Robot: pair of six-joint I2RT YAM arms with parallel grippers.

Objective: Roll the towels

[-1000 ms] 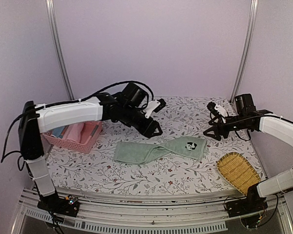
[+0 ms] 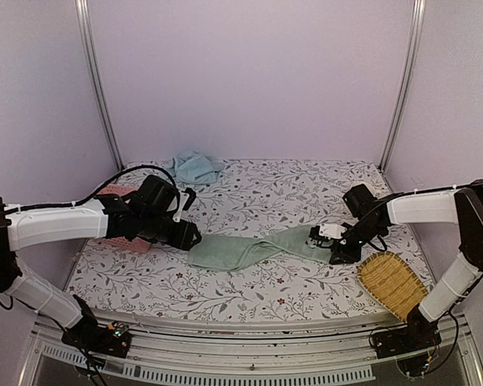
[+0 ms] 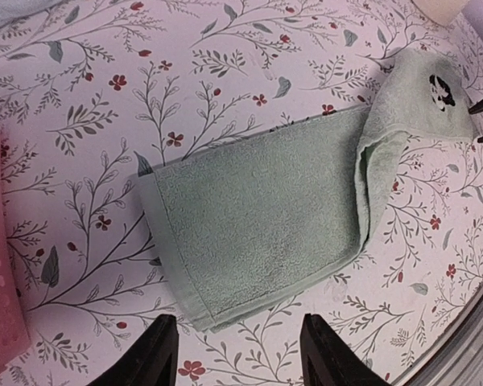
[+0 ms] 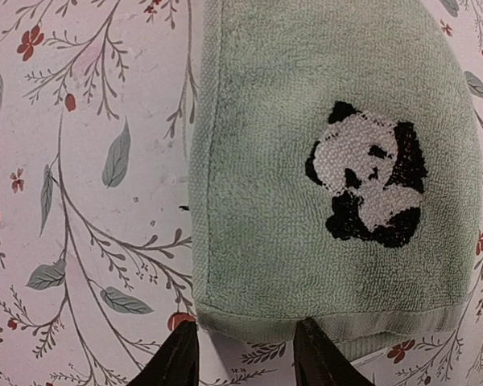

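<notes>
A pale green towel (image 2: 225,251) lies across the middle of the table with a twist partway along it. In the left wrist view, its flat left part (image 3: 258,217) lies beyond my left gripper, which is open and empty near that end. The right part (image 4: 258,201) carries a black and white panda (image 4: 369,173). My right gripper is at this end's hem, one fingertip by the corner and the other over the edge. Its fingers (image 4: 312,354) stand apart, and no grip on the cloth shows.
At the back left lies a crumpled light blue towel (image 2: 195,167). A pink basket (image 2: 129,244) sits behind my left arm, and a woven tray (image 2: 393,283) lies at the front right. The table's front middle is clear.
My left arm has swung left and down to the towel's left end. My right gripper has moved left and down onto the panda end. The towel looks the same.
</notes>
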